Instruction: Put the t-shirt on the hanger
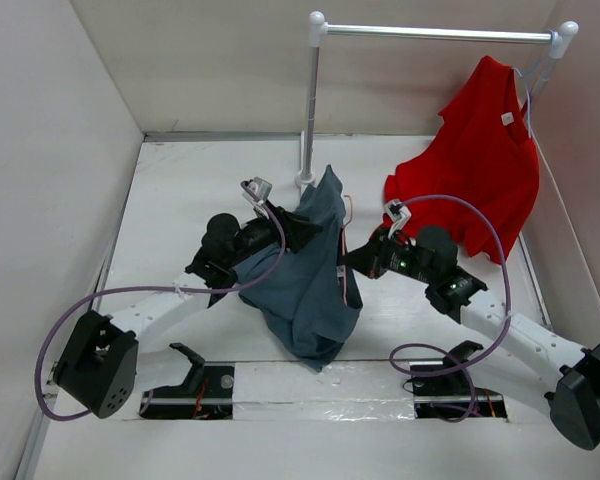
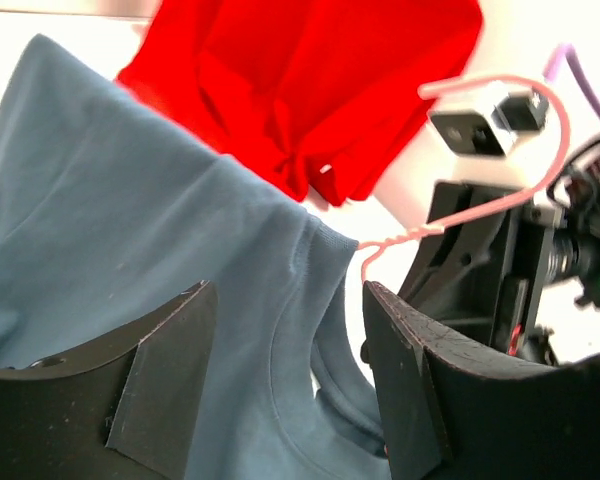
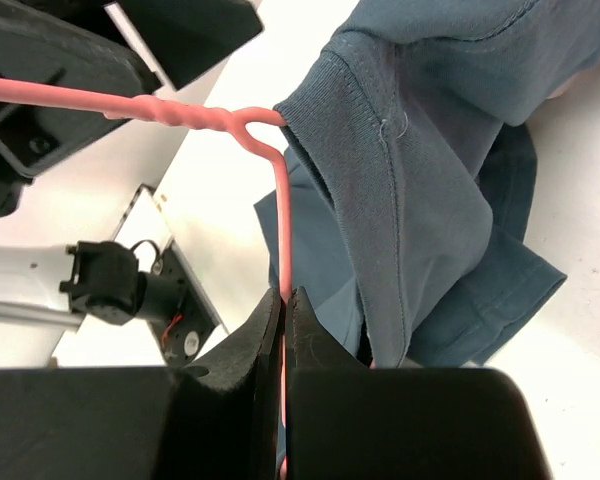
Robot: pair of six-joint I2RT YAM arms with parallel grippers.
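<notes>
The slate-blue T-shirt (image 1: 310, 300) lies bunched mid-workspace, its upper part lifted beside my left gripper (image 1: 303, 232); in the left wrist view that gripper's fingers stand apart below the fabric's upper edge. My right gripper (image 1: 345, 262) is shut on the pink hanger (image 3: 282, 210), which runs vertically from its fingertips in the right wrist view. The hanger's forked part meets the shirt's ribbed collar (image 3: 350, 120); how far it sits inside the opening is unclear.
A metal rail (image 1: 430, 34) on posts stands at the back. A red shirt (image 1: 460, 180) hangs at the right and drapes onto the floor. Clear white floor lies at the left rear.
</notes>
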